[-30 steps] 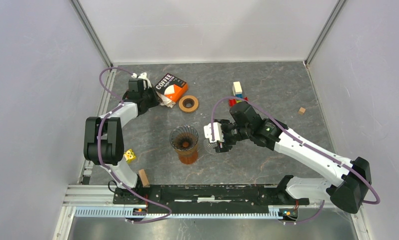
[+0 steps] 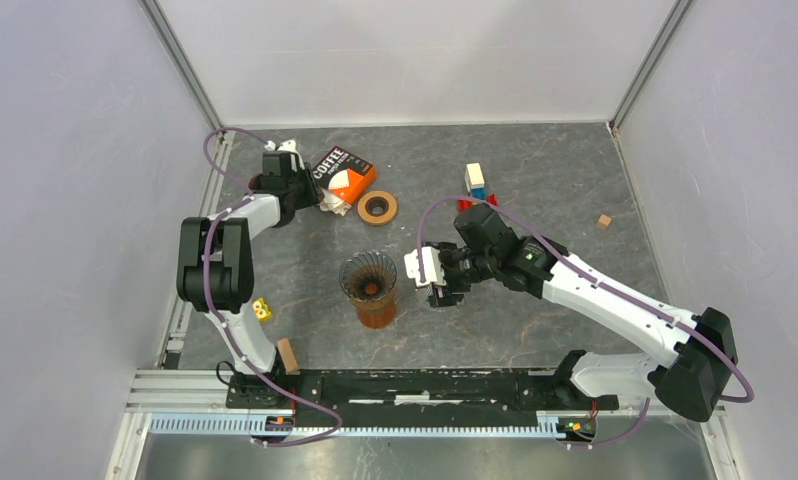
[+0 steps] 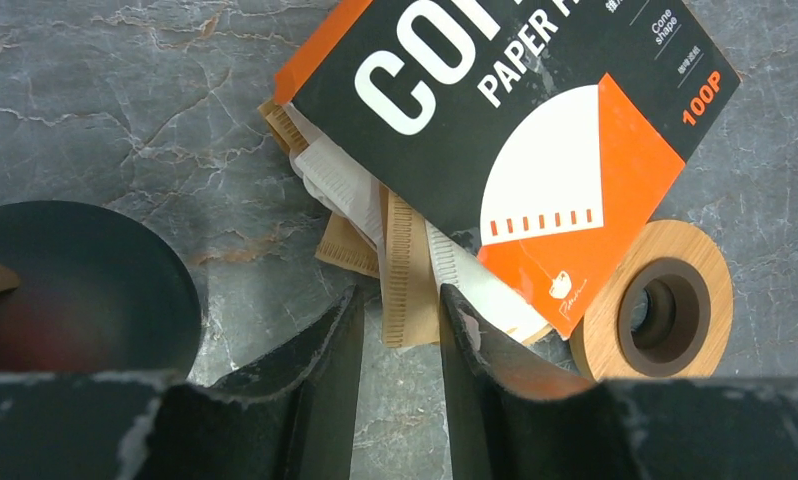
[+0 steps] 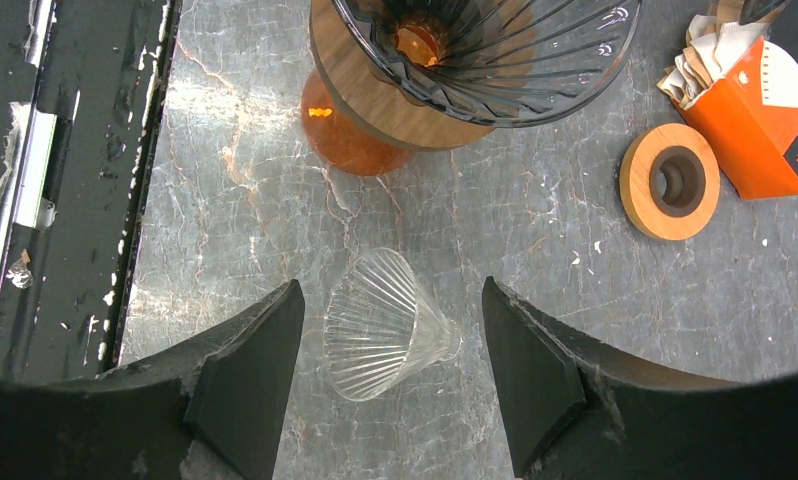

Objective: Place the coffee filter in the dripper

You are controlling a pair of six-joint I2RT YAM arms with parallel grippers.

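White and brown paper filters (image 3: 411, 270) stick out of the open end of a black and orange coffee filter box (image 3: 425, 120). My left gripper stands open at that end, a brown filter's edge showing between its fingertips; contact cannot be told. A dark ribbed glass dripper (image 4: 535, 60) with a wooden collar sits on an amber vessel (image 4: 345, 140); in the top view the dripper (image 2: 368, 272) looks empty. Above a clear ribbed cone (image 4: 395, 330) lying on its side, my right gripper is part open. The cone lies below and between its fingers, apart from them.
A wooden ring (image 2: 377, 208) lies by the box. Under the left wrist sits a dark round object (image 3: 85, 280), cut off by the view. Coloured blocks (image 2: 475, 185) stand at the back; a small wooden block (image 2: 603, 221) lies right. The table's middle holds the dripper and the clear cone.
My left gripper has shifted slightly at the box's open end, its arm swinging a little right. The right gripper has moved slightly left, over the clear cone. The dripper and box have stayed put.
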